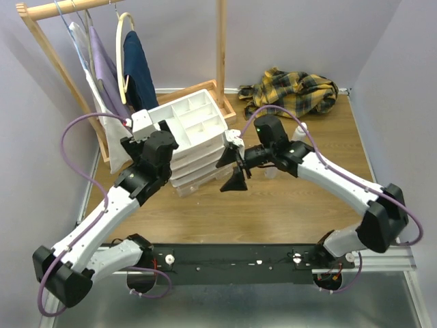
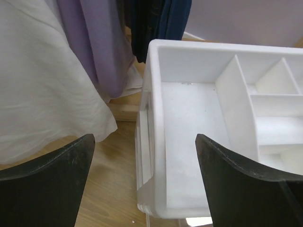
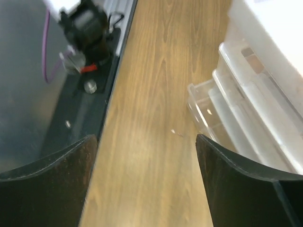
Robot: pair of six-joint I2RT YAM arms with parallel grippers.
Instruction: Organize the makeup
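Observation:
A white stacked drawer organizer [image 1: 194, 119] with a compartmented top [image 2: 189, 118] stands in the middle back. My left gripper [image 1: 147, 137] is open over its left end; in the left wrist view the organizer's left wall lies between the fingers, apart from them as far as shows. My right gripper [image 1: 233, 171] is open in front of the organizer's right side, with nothing between its fingers. The drawer fronts [image 3: 241, 94] show at the right of the right wrist view. A white bottle [image 1: 301, 131] stands partly hidden behind the right arm.
A wooden rack with hanging clothes [image 1: 136, 68] is at the back left. A plaid cloth [image 1: 293, 96] lies at the back right. The wooden floor [image 1: 252, 219] is clear at front centre.

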